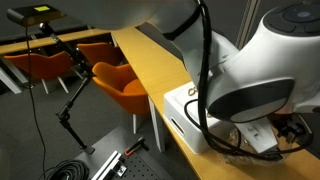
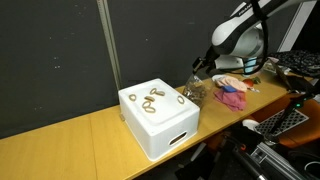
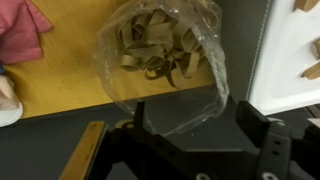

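Observation:
A clear plastic bag or soft tub (image 3: 218,52) holds several tan, strip-like pieces (image 3: 158,42) in the wrist view. Exterior view 2 shows this clear container (image 2: 195,90) on the table, just right of a white box (image 2: 160,128). My gripper is over the container's far side, by the dark wall, its dark fingers apart. The clear rim passes across the gap between them; whether they touch it cannot be told. In exterior view 1 the arm's white body hides much of the container.
Several tan pieces (image 2: 152,98) lie scattered on top of the white box. A pink cloth (image 2: 232,100) and other items crowd the table's right end. The wooden table (image 2: 60,145) is bare left of the box.

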